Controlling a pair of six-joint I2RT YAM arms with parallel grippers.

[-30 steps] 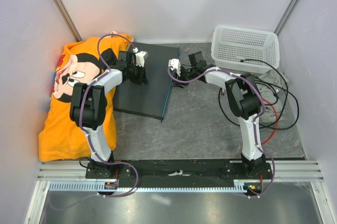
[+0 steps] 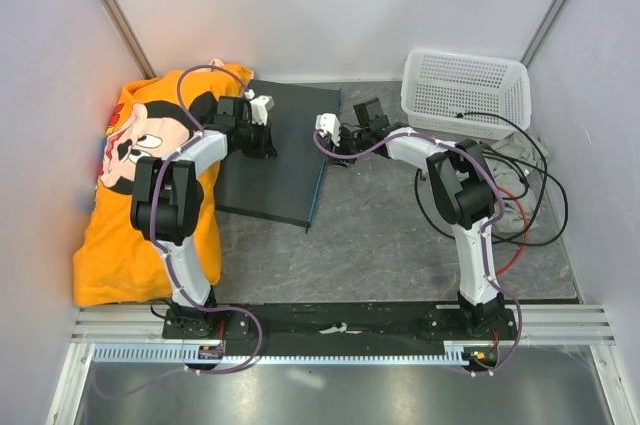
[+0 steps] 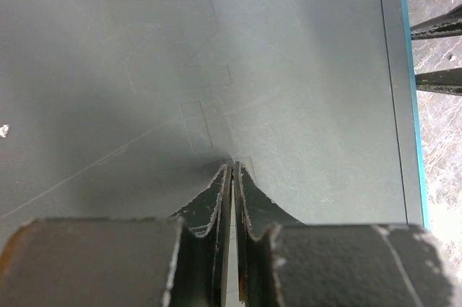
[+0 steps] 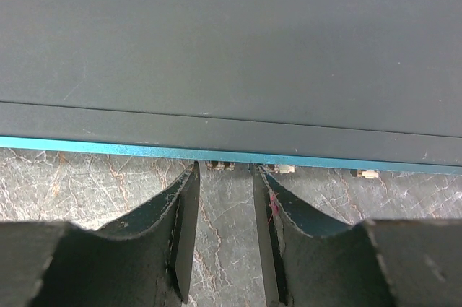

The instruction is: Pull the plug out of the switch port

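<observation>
A large dark grey switch (image 2: 275, 195) with a blue edge strip (image 4: 108, 149) lies on the floor. My left gripper is shut over its top panel, nothing visible between its fingers. My right gripper is part open at the blue edge, its fingertips beside small connectors (image 4: 284, 169) that peek out from under the edge; nothing is held between them. Another small connector (image 4: 366, 174) shows further right along that edge. The ports themselves are hidden under the overhang.
An orange cartoon cloth (image 2: 110, 245) lies on the left. A white basket (image 2: 465, 65) stands at back right, with loose black and red cables (image 2: 525, 245) below it. The front middle floor (image 2: 370, 245) is clear.
In the top view, my right gripper has shifted very slightly left toward the switch's edge. The left arm is nearly still, its top shifting slightly left.
</observation>
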